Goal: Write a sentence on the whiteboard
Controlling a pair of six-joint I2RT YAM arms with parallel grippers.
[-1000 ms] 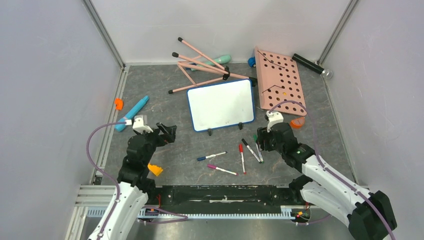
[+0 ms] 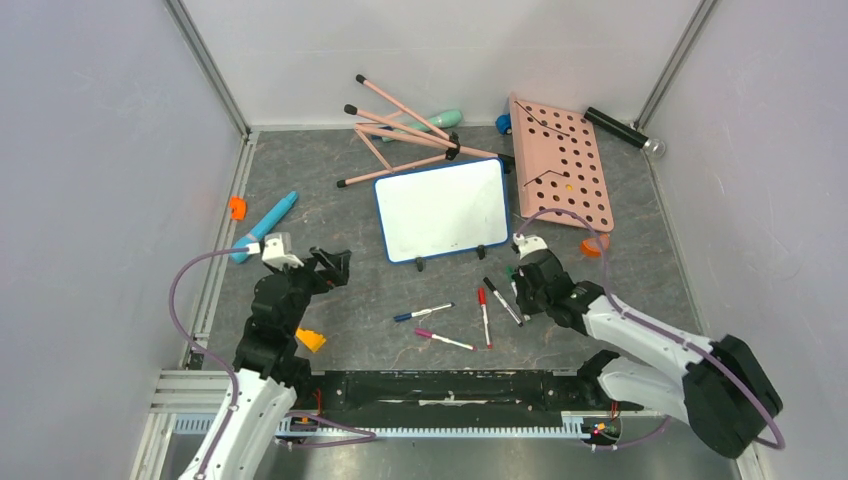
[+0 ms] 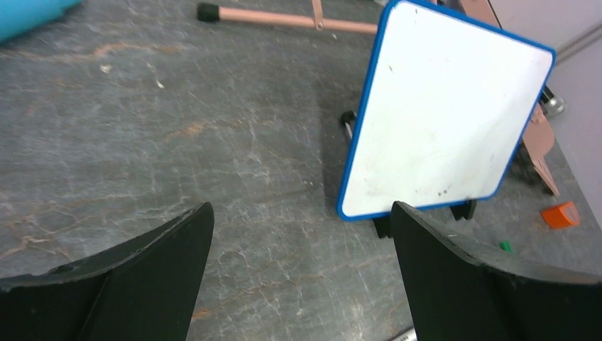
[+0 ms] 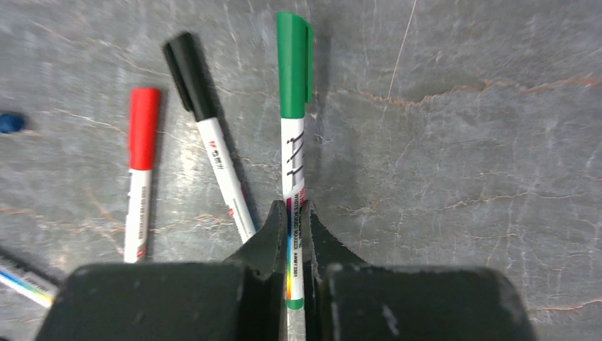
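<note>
In the right wrist view my right gripper is shut on the white barrel of the green-capped marker (image 4: 292, 71), whose cap points away from me. A whiteboard (image 2: 443, 210) with a blue frame stands behind the markers, its surface blank apart from small specks. On the left, my left gripper is open, with only bare floor showing between its fingers. Left of the held marker lie a black-capped marker (image 4: 190, 74) and a red-capped marker (image 4: 143, 128). A blue-capped marker (image 2: 424, 312) and a magenta-capped marker (image 2: 444, 339) rest nearer the middle.
A pink perforated panel (image 2: 560, 165) occupies the back right, with an orange ring (image 2: 594, 245) beside it. Pink tubes (image 2: 400, 130) lie behind the whiteboard. At left are a light blue cylinder (image 2: 268, 225) and a yellow piece (image 2: 311, 340). Floor between the left gripper and whiteboard is clear.
My right gripper has come down and left onto the green-capped marker and shut on it. The left arm has shifted only slightly.
</note>
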